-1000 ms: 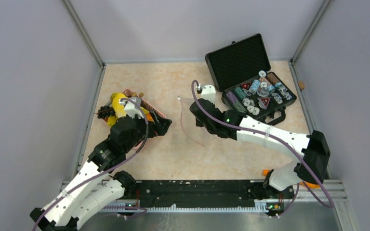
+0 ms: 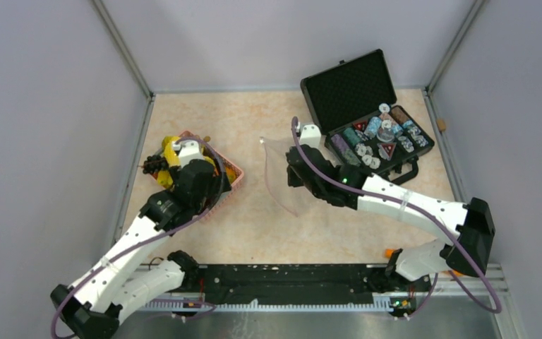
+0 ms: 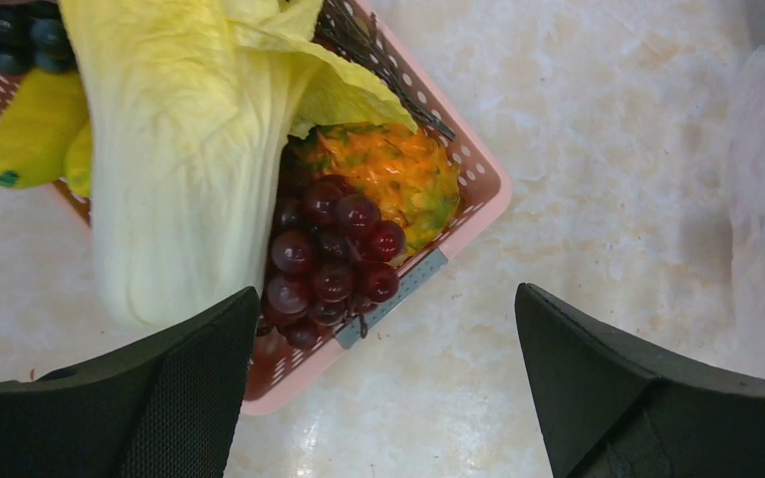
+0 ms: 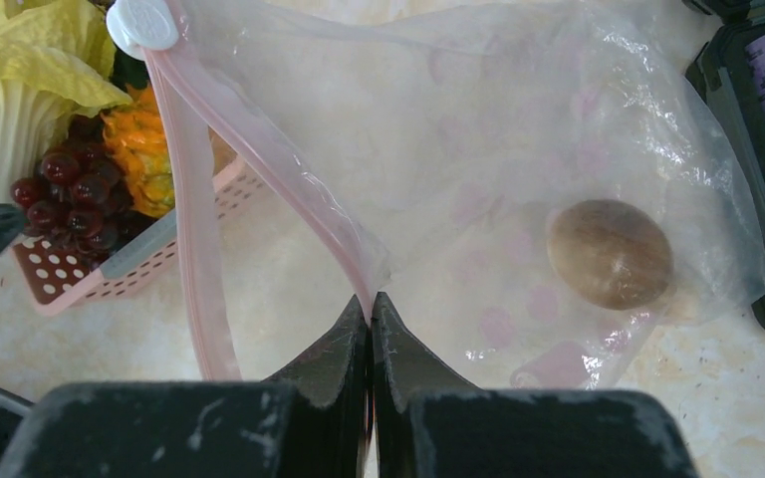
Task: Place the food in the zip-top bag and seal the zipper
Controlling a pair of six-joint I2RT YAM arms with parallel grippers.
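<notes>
A pink basket (image 3: 478, 179) on the left holds a pale yellow cabbage (image 3: 169, 169), red grapes (image 3: 329, 249), an orange-yellow fruit (image 3: 388, 169), dark round fruit (image 3: 15, 40) and yellow-green produce (image 3: 35, 129). My left gripper stands open over it, nothing between its fingers. In the middle of the table is the clear zip top bag (image 4: 458, 119) with a pink zipper, upper end at a white slider (image 4: 144, 22). A brown round thing (image 4: 608, 254) shows in or through it. My right gripper is shut on the bag's zipper edge.
An open black case (image 2: 353, 92) of chips and other small items stands at the back right, close beside the bag. Bare table (image 2: 247, 240) lies at the front middle and the back left. Walls border the sides and back.
My left arm has shifted about over the basket and now sits slightly higher in the top view. My right arm has moved a little right, with the bag.
</notes>
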